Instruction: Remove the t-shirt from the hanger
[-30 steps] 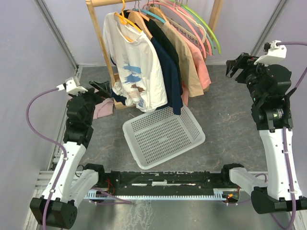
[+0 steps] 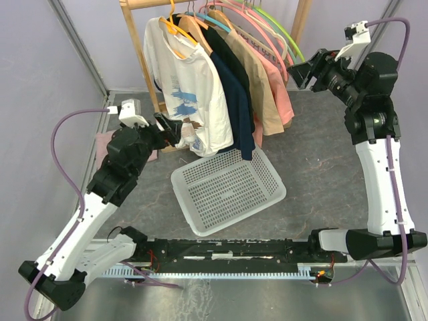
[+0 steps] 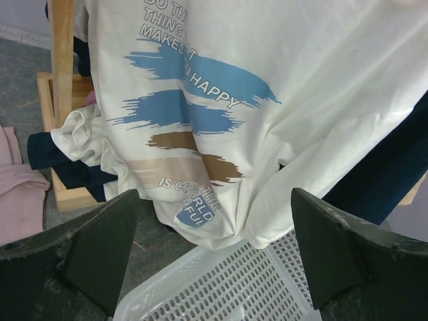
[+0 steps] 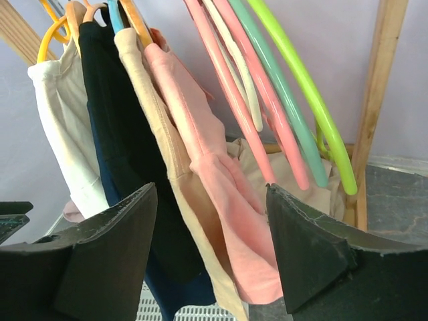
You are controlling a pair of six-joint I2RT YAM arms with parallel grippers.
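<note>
A white t-shirt (image 2: 180, 87) with blue and brown print hangs on a yellow hanger (image 2: 175, 30) at the left end of the rack. My left gripper (image 2: 170, 130) is open just in front of its lower part; in the left wrist view the printed fabric (image 3: 187, 120) fills the space beyond the fingers. My right gripper (image 2: 303, 72) stands open at the rack's right end, facing the hangers. In the right wrist view, pink (image 4: 234, 234), tan and dark garments and several empty hangers (image 4: 301, 87) lie beyond its fingers, with the white shirt (image 4: 60, 120) farther left.
A white plastic basket (image 2: 227, 194) sits on the floor below the clothes. The wooden rack (image 2: 137, 50) has a box base holding folded clothing, and a pink cloth (image 2: 105, 140) lies left of it. Bare floor is free on the right.
Both arms have moved toward the rack: the left gripper rightward to the white shirt, the right gripper leftward and up toward the hangers. The clothes look unchanged.
</note>
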